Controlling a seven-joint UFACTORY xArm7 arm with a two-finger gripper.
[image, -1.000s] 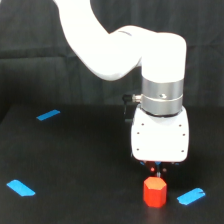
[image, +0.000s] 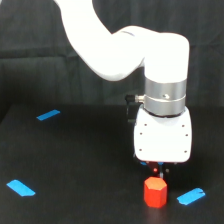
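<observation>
My white arm reaches down from the top, with its gripper (image: 160, 169) low at the right side of the view. Just in front of the fingertips, in the lower right, is a red hexagonal block (image: 155, 194). The gripper housing hides most of the fingers, so their opening and anything between them cannot be made out.
Blue tape strips lie on the black table (image: 80, 160): one at the back left (image: 48, 114), one at the front left (image: 21, 188) and one at the right (image: 191, 196). The left and middle of the table are otherwise clear. A dark curtain hangs behind.
The arm and gripper have shifted very slightly to the right. The red block looks unmoved.
</observation>
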